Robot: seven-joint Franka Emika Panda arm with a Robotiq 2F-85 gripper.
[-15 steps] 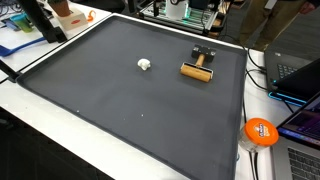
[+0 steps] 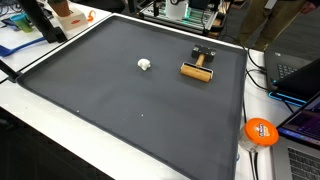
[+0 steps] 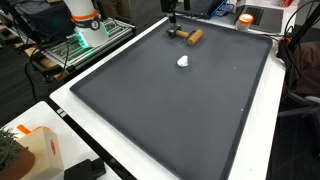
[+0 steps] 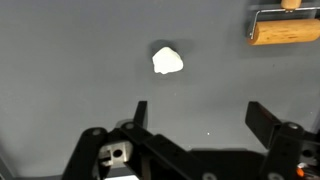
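A small white lump lies on the dark grey mat, above the middle of the wrist view; the same white lump shows left of centre in exterior view 1, and the white piece is near the mat's far part in exterior view 2. My gripper is open in the wrist view, its two black fingers wide apart with only bare mat between them. A roller with a wooden cylinder rests to the upper right, clear of the fingers. In exterior view 1 the roller lies near the mat's far right corner.
The mat is otherwise largely bare. An orange-lidded jar stands off its right side, near a laptop. In exterior view 2, a potted plant and boxes crowd the lower left.
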